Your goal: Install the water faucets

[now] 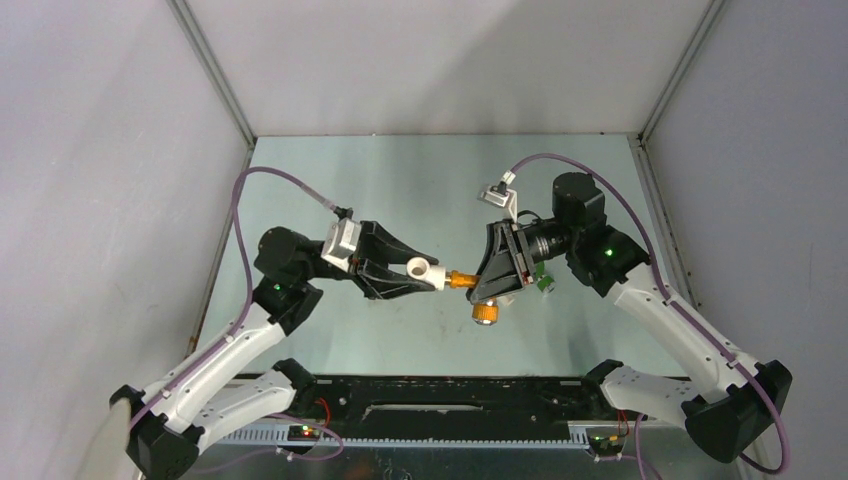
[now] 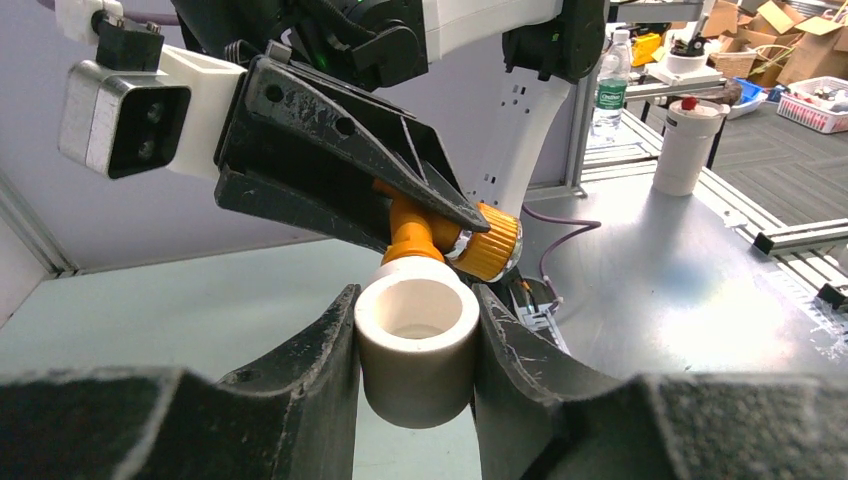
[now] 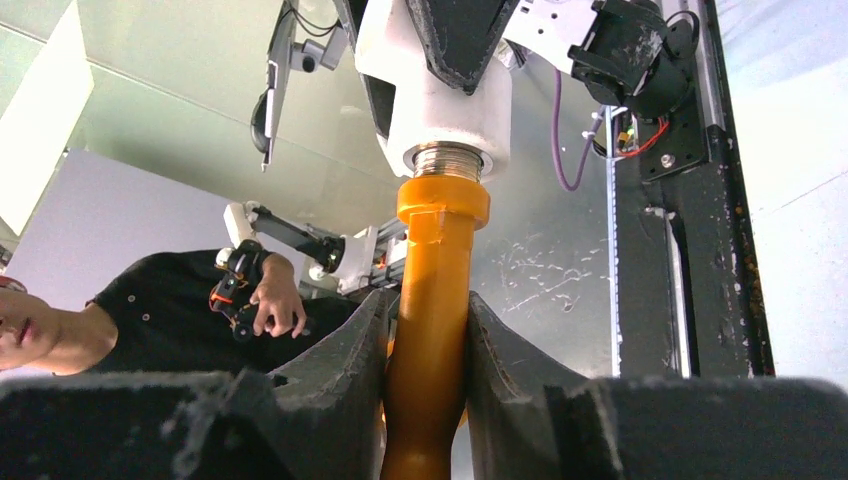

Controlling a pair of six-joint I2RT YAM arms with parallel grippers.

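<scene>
My left gripper (image 1: 415, 268) is shut on a white pipe fitting (image 2: 417, 385), its round opening facing up in the left wrist view. My right gripper is shut on the orange faucet (image 3: 438, 262), which has a knurled knob (image 2: 490, 243) hanging below the fingers in the top view. The faucet's threaded end (image 3: 446, 161) sits at the mouth of the white fitting, with some silver thread still showing between the orange body and the white piece. Both pieces are held in the air, in line, over the middle of the board.
The pale board (image 1: 420, 180) is clear at the back and front. Small green and white pieces (image 1: 545, 282) lie partly hidden behind my right gripper. Walls stand on both sides. A person (image 3: 160, 310) shows in the right wrist view.
</scene>
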